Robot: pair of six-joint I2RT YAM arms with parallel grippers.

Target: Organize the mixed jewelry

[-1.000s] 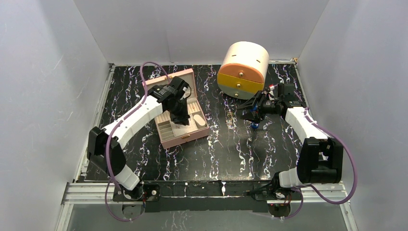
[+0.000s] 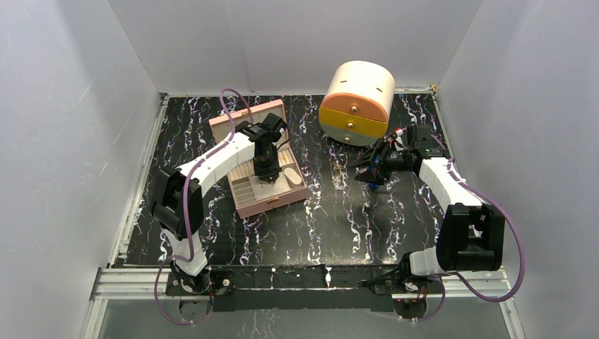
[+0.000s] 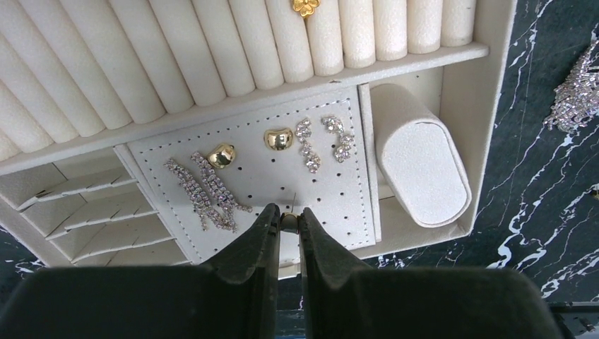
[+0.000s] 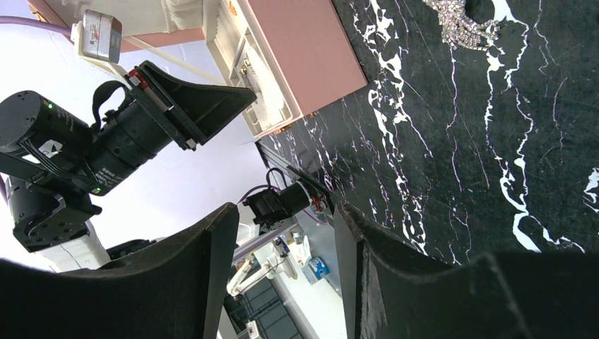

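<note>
My left gripper is over the earring panel (image 3: 254, 183) of the pink jewelry box (image 2: 271, 203), shut on a small metallic earring between its fingertips, a thin post pointing up. The panel holds two gold dome earrings (image 3: 278, 139), two sparkly crystal tassels (image 3: 217, 185) and two shorter crystal earrings (image 3: 307, 145). A gold flower piece (image 3: 306, 6) sits in the ring rolls above. My right gripper hangs open over the marble at the right, nothing seen between its fingers. Near it lies a crystal piece, also beside the box in the left wrist view.
A rounded drawer cabinet (image 2: 357, 92) stands at the back, right of the box. Small pieces lie scattered on the marble (image 2: 318, 233) between the box and right arm. The front middle is mostly clear. The box's small side compartments (image 3: 106, 212) look empty.
The left arm has lowered its gripper and shifted it slightly toward the back over the box, its elbow swinging right. The right gripper has moved slightly toward the front.
</note>
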